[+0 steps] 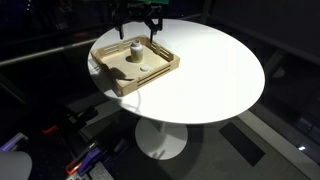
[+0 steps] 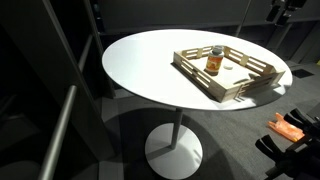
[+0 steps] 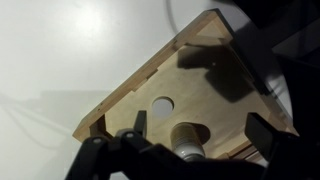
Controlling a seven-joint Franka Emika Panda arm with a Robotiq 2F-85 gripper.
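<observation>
A wooden tray with slotted sides stands on the round white table. Inside it, an orange bottle with a pale top is upright. A small white disc, perhaps a lid, lies flat on the tray floor near the bottle. My gripper is above the tray in exterior view 1, apart from everything in it. In the wrist view the gripper stands open, fingers wide apart, with the bottle below the gap between them. The bottle's lower part is hard to make out from above.
The white table is bare to the right of the tray in exterior view 1. The tray sits close to the table's edge, and its walls rise around the bottle and disc. Dark floor surrounds the table.
</observation>
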